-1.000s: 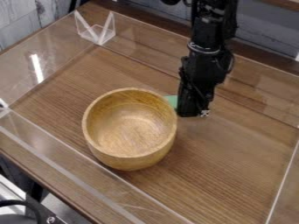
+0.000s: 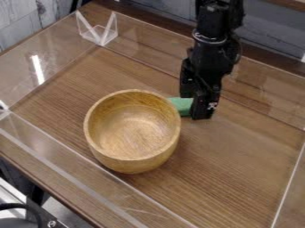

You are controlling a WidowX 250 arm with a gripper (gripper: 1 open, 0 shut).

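Observation:
A small green object [image 2: 183, 107] lies on the wooden table just behind the right rim of a large tan bowl [image 2: 131, 130]. The black arm comes down from the top, and its gripper [image 2: 202, 103] is over the right part of the green object, open by its look, with dark fingers partly covering that object. The bowl is empty.
A clear plastic item [image 2: 94, 27] stands at the back left. Dark cables lie at the lower left edge. The wooden table [image 2: 233, 169] is clear to the right and front.
The gripper has risen slightly and shifted, uncovering more of the green object. The bowl has not moved.

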